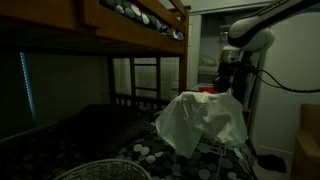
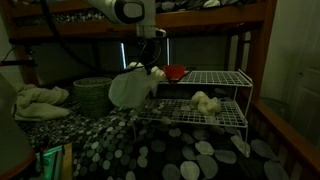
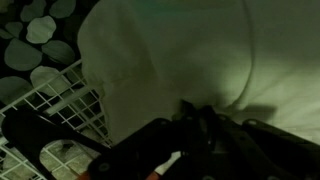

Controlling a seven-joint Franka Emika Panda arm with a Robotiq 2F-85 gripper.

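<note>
A white cloth (image 1: 200,122) hangs draped at one end of the white wire rack, its lower edge loose. From the other side, the cloth (image 2: 128,90) shows left of the rack (image 2: 205,78). My gripper (image 1: 222,86) points down at the top of the cloth. In the wrist view, pale cloth (image 3: 180,60) fills most of the picture, with folds running close to the dark gripper. The fingertips are at or just above the fabric; darkness hides whether any cloth lies between them, and how far apart they stand.
A crumpled pale cloth (image 2: 205,103) rests on the rack's lower shelf. Something red (image 2: 172,72) sits on the rack's upper level. A wicker basket (image 1: 105,170) stands in the foreground, and the bunk bed's wooden rail (image 1: 130,28) runs overhead.
</note>
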